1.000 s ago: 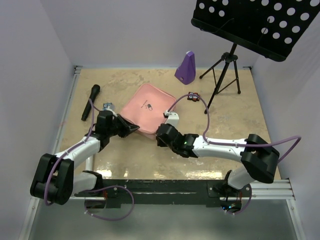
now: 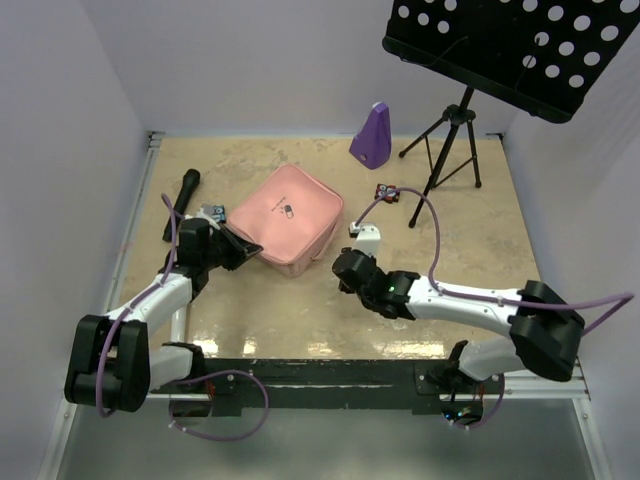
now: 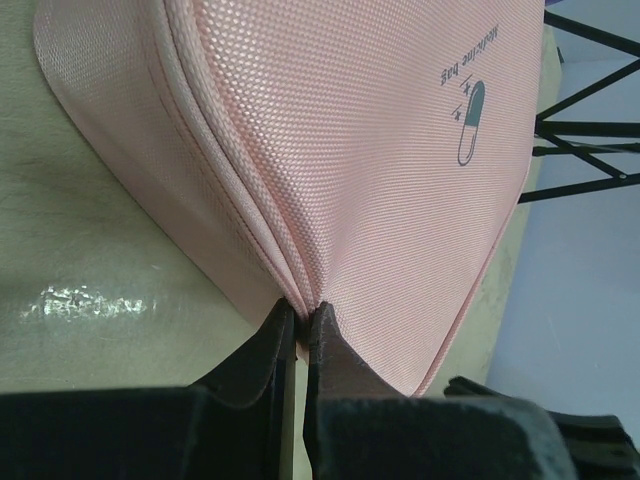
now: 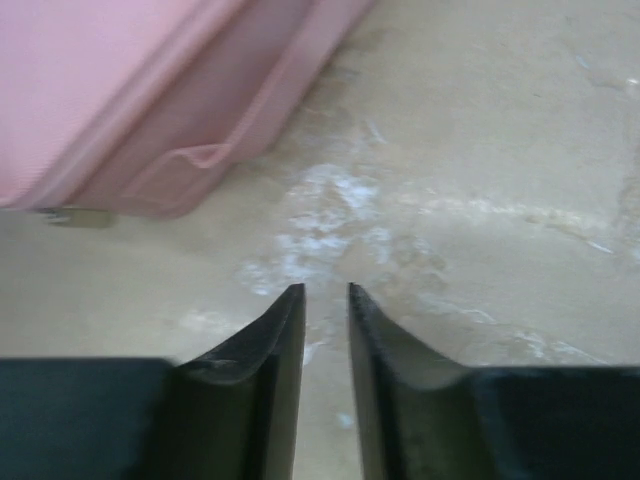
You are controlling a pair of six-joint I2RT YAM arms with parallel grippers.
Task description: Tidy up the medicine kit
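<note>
A pink zipped medicine bag (image 2: 285,215) with a printed pill logo lies in the middle-left of the table, seen close in the left wrist view (image 3: 400,180). My left gripper is shut on its seam at the near-left corner. My right gripper hangs over bare table right of and nearer than the bag, part open, its fingertips apart with nothing between them. In the right wrist view the bag's side with a strap (image 4: 240,140) is at the upper left.
A black microphone-like object (image 2: 182,205) lies at the left, a purple metronome (image 2: 372,140) at the back, a small dark-red item (image 2: 387,192) beside a black music stand (image 2: 460,115). The table's right-middle is clear.
Since a second ago the bag has shifted slightly left with my left gripper on it. My right arm has drawn away from the bag toward the right.
</note>
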